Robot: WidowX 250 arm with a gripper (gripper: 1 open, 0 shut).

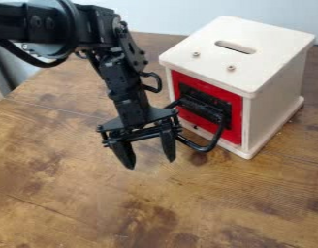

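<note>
A black robot arm reaches in from the upper left, its gripper (147, 152) hanging low over the wooden table, fingers pointing down and spread open with only table visible between them. To the right stands a pale wooden box (283, 97) with a slot and two bolts on its sloped top, a red front panel (185, 77) and a black fitting (215, 103) on that panel. A black U-shaped handle loops from near the gripper up to the box front, partly crossing it.
The brown wooden table (159, 213) is clear in the foreground and to the left. A pale wall shows at the back left.
</note>
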